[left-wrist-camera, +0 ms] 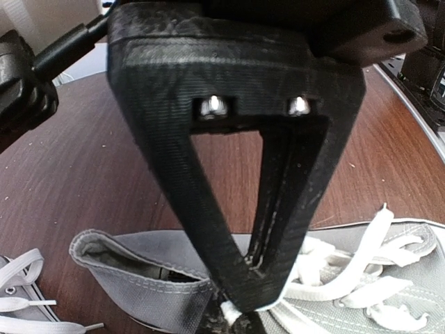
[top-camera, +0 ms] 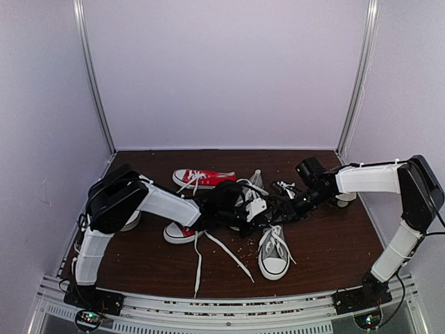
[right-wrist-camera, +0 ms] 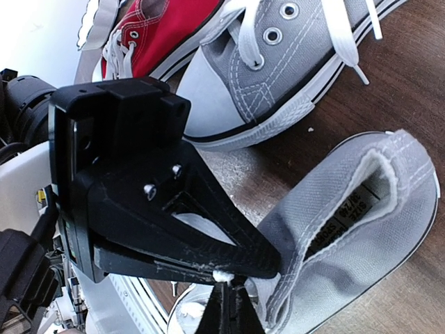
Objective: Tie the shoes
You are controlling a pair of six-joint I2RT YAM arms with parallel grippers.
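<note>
A grey sneaker (top-camera: 273, 257) lies toe to the front, right of centre, white laces loose over it. Both grippers meet at its ankle end. My left gripper is shut at the laces beside the opening; whether lace sits between its tips is unclear. My right gripper is shut at the collar of that shoe, its tips partly hidden. A second grey sneaker (right-wrist-camera: 264, 69) lies behind, mostly under the arms in the top view.
A red sneaker (top-camera: 212, 179) lies at the back, another red one (top-camera: 179, 234) front left with long laces spread forward. Bare wood (top-camera: 334, 257) shows at front right. A further shoe sits at far left, mostly hidden.
</note>
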